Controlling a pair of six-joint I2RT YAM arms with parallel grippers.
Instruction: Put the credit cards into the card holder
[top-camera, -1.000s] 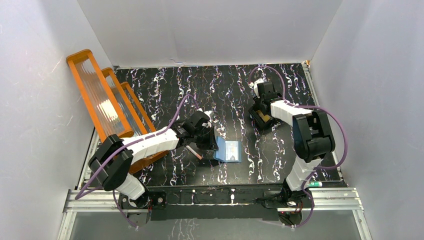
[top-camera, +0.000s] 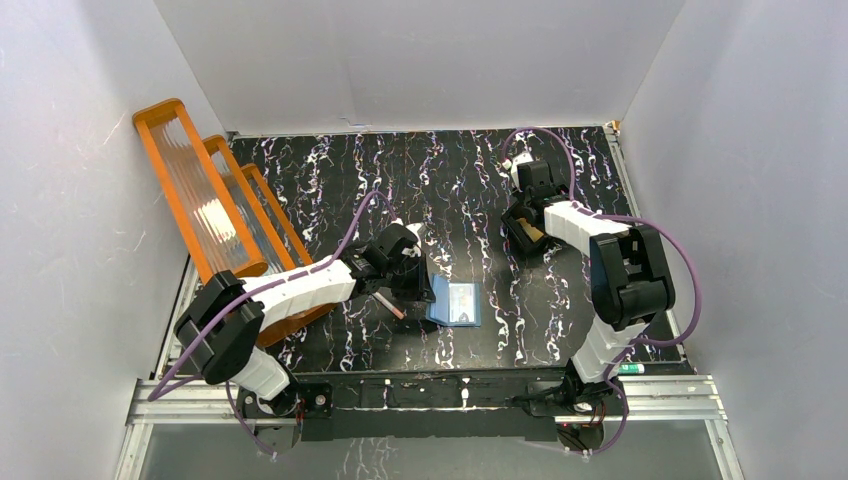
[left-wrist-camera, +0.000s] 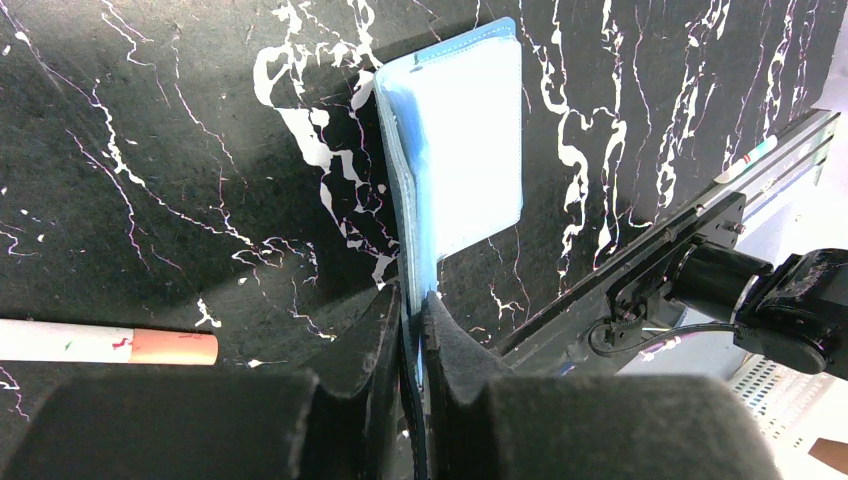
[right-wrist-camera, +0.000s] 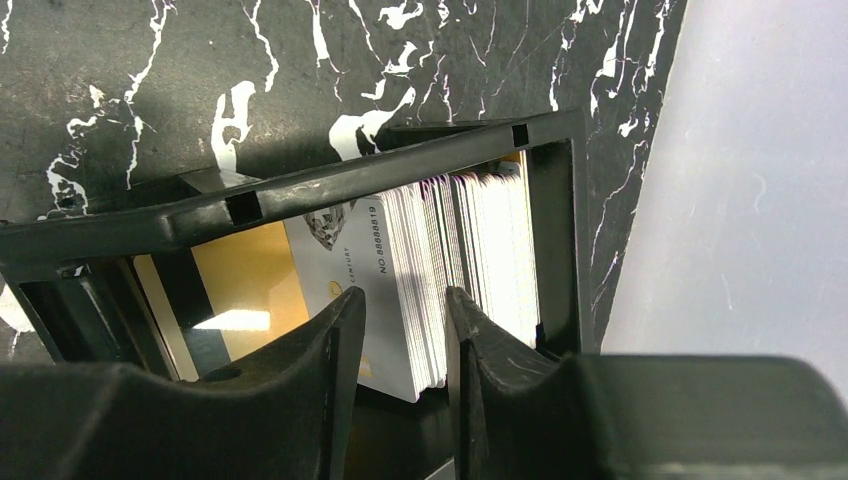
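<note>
A light blue card holder (left-wrist-camera: 470, 140) lies spread on the black marbled table (top-camera: 400, 170), in front at the centre. My left gripper is shut on its upright blue edge. On the right, a black box (right-wrist-camera: 560, 240) holds a packed row of credit cards (right-wrist-camera: 350, 260), white-edged ones and a silver-grey one at the front, beside yellow ones. My right gripper is over the box with its fingers part open at the cards; whether they touch any cannot be told.
An orange wooden rack (top-camera: 160, 120) stands at the left. A marker-like stick (left-wrist-camera: 100, 341) lies beside the left gripper. The back middle of the table is clear. Grey walls border the table.
My right arm has shifted slightly to the right over the box. The left gripper and card holder look almost unchanged.
</note>
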